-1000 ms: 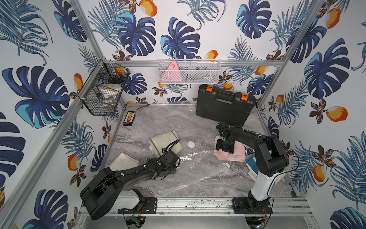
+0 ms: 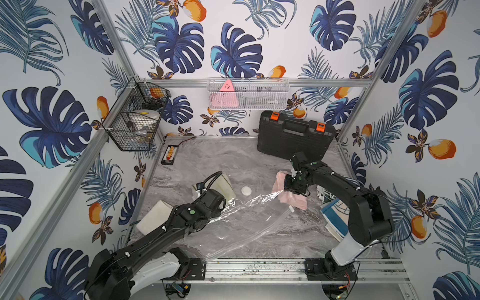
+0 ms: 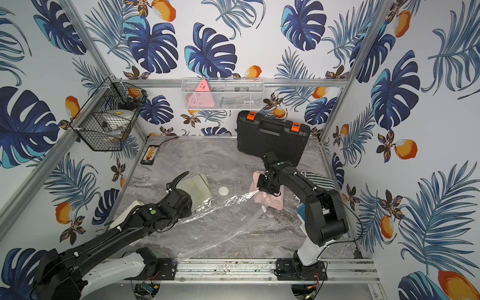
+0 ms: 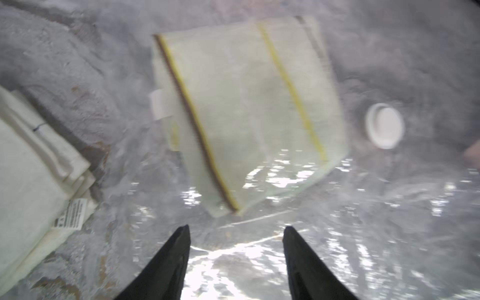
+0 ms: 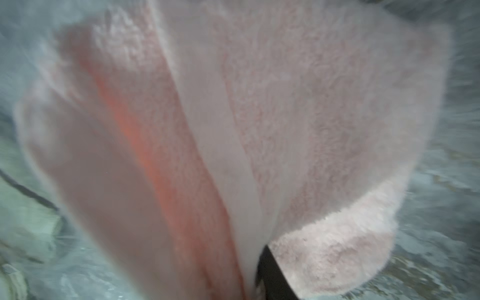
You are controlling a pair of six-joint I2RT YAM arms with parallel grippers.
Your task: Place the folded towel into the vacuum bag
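The clear vacuum bag (image 2: 250, 232) lies across the middle, with a shiny edge drawn up toward my right gripper (image 2: 295, 186). Its round white valve (image 2: 246, 191) shows. A pale green folded towel (image 4: 250, 95) with yellow stripes lies by the left part of the bag, glossy film over its near edge. My left gripper is open above the shiny plastic, nothing between its fingers. A pink towel (image 5: 310, 115) fills the right wrist view, its folds gathering toward one dark finger (image 5: 275, 275). The other finger is hidden, so its grip cannot be told.
A cream folded cloth (image 2: 156, 216) lies at the left, and blue, white and striped cloths (image 2: 337, 216) at the right. A black case (image 2: 295, 135) stands at the back right. The back left table is mostly clear.
The pink towel at the right gripper has shifted left. The bag's edge stretched between the arms. The left arm moved left, and the valve shifted slightly.
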